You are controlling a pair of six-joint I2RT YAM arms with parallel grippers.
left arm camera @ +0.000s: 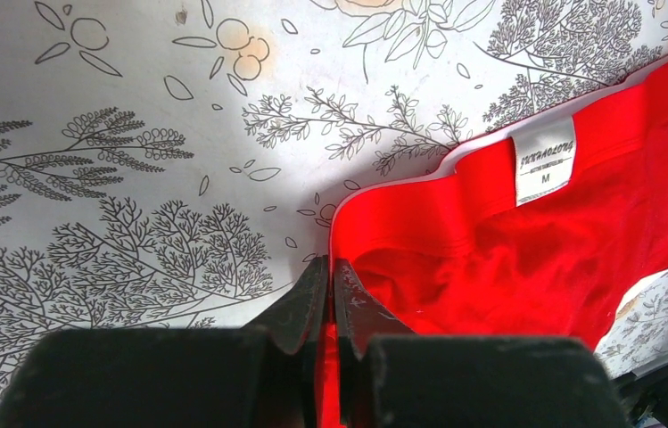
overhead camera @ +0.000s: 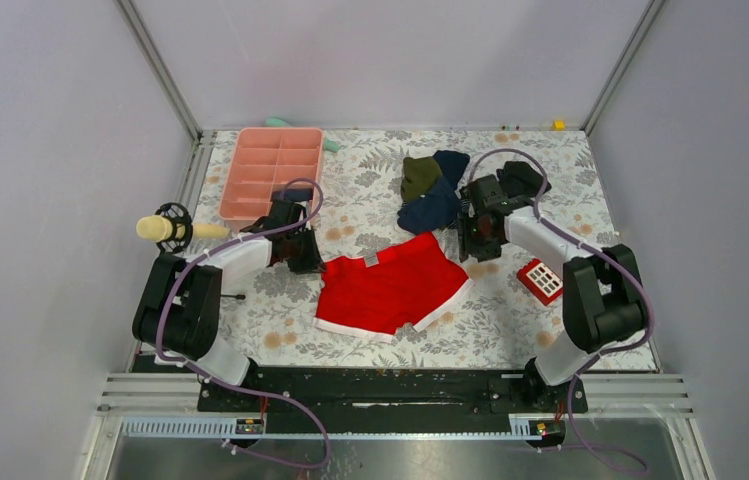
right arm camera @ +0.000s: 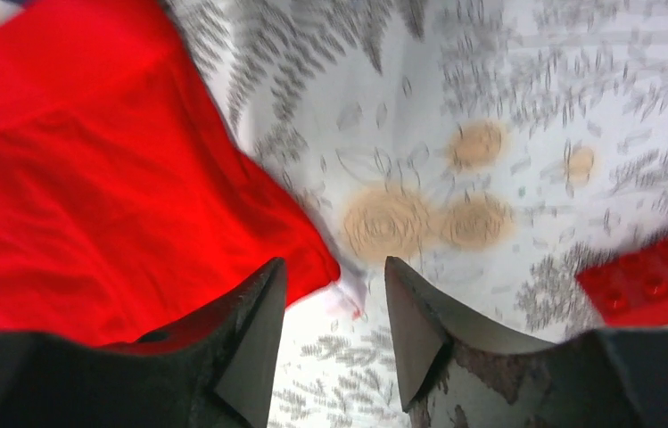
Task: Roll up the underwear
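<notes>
Red underwear point(overhead camera: 390, 290) with white leg bands lies spread at the table's front middle, its waistband and label point(left arm camera: 544, 163) toward the back. My left gripper is shut on the waistband's left corner, the red cloth pinched at its fingertips. My right gripper is open above the underwear's right corner, which shows between and beyond its fingers in the right wrist view; in the top view this gripper point(overhead camera: 470, 250) is just right of the cloth.
A pink compartment bin point(overhead camera: 255, 175) stands back left. Folded green, navy and dark garments point(overhead camera: 420, 175) lie back right. A red-and-white object point(overhead camera: 540, 282) lies at the right, and a yellow roller point(overhead camera: 155, 228) is at the left edge. Bare table is in front of the underwear.
</notes>
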